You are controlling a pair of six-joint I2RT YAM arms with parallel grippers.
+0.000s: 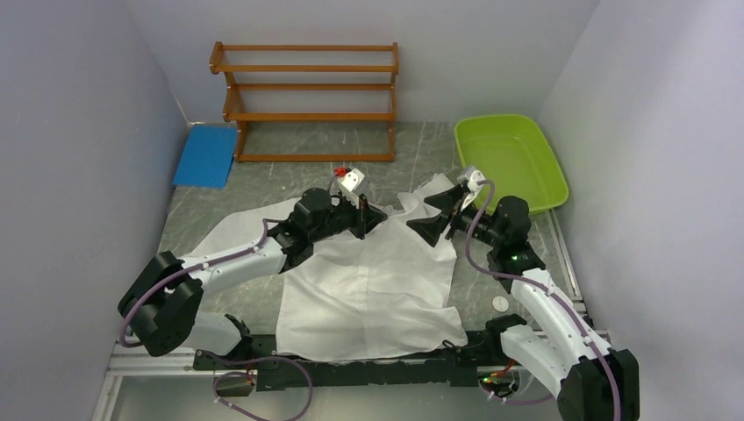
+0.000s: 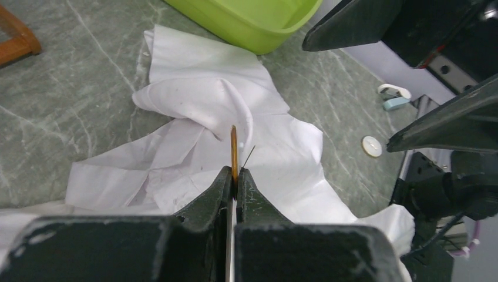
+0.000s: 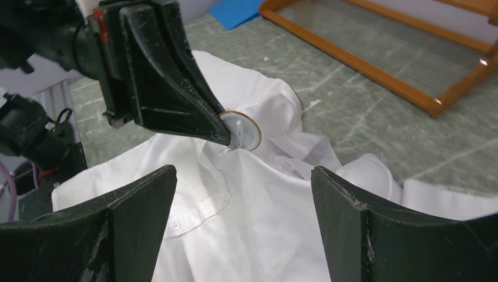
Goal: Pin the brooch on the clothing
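Observation:
The white clothing (image 1: 368, 298) lies rumpled across the table. My left gripper (image 1: 362, 230) is shut on a round brooch (image 3: 249, 134), seen edge-on in the left wrist view with its thin pin sticking out and face-on in the right wrist view, pale with a gold rim, just over a raised fold of the cloth. Whether the pin is in the fabric, I cannot tell. My right gripper (image 1: 428, 213) stands open to the right of the brooch, facing it, nothing between its wide-spread fingers.
A green tray (image 1: 504, 123) stands at the back right, a wooden rack (image 1: 307, 158) at the back, a blue board (image 1: 206, 156) at the back left. A small white disc (image 1: 500, 303) lies on the bare table at the right.

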